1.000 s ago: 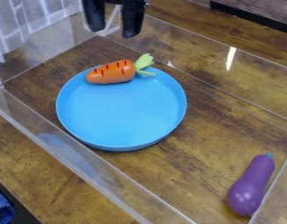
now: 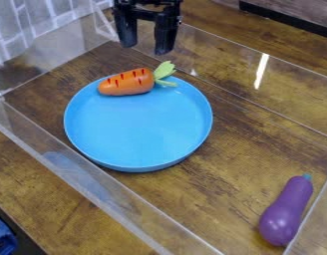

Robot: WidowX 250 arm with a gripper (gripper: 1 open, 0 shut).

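Note:
A toy carrot (image 2: 127, 83) with green leaves rests on the far part of a round blue plate (image 2: 137, 127). My black gripper (image 2: 147, 42) hangs above and beyond the carrot at the top of the camera view, open, with its two fingers apart and nothing seen between them. A purple toy eggplant (image 2: 286, 210) lies on the wooden floor at the lower right.
Clear plastic walls (image 2: 93, 184) run along the left and near sides. A small blue object (image 2: 0, 239) sits at the lower left corner, outside the wall. Bare wood lies to the right of the plate.
My gripper has shifted a little to the right and looks smaller, seemingly farther back. The carrot, plate and eggplant have not moved.

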